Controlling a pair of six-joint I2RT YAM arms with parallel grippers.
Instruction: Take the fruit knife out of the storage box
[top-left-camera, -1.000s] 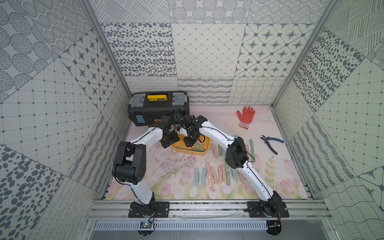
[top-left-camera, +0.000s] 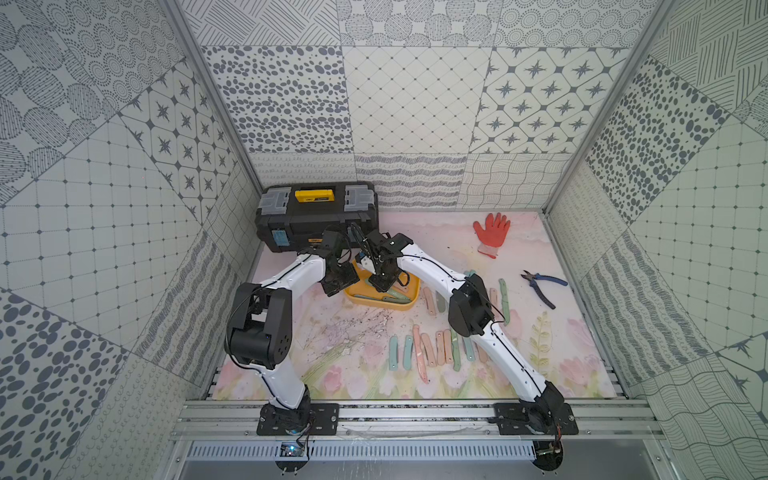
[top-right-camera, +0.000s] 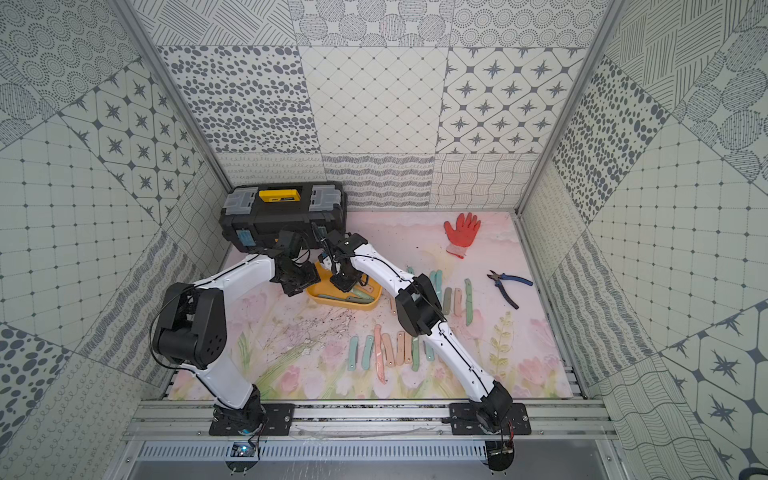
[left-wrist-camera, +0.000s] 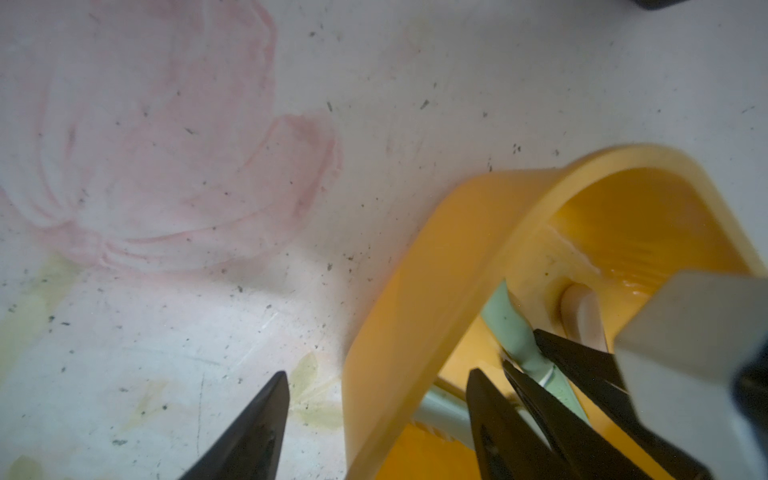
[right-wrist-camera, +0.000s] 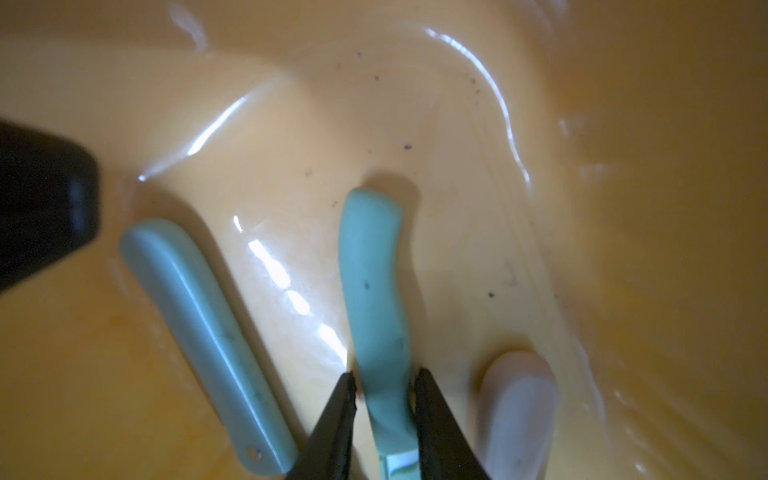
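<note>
The yellow storage box (top-left-camera: 380, 302) holds several folded knives with coloured handles. In the right wrist view a light teal curved knife (right-wrist-camera: 372, 296) lies on the box floor, between a blue-green knife (right-wrist-camera: 204, 320) and a pinkish one (right-wrist-camera: 516, 404). My right gripper is inside the box, its fingertips on either side of the teal handle's lower part, part open; a firm hold cannot be told. My left gripper is at the box's left rim, open, with one fingertip outside the wall and the other over the inside.
A black toolbox (top-left-camera: 316, 220) stands behind the box. Rows of knives (top-left-camera: 416, 352) lie in front and to the right. A red glove (top-left-camera: 492, 230) and pliers (top-left-camera: 544, 288) lie at the right. The table's front left is clear.
My right gripper has shifted very slightly down within the box over the last second. The left arm has not visibly moved.
</note>
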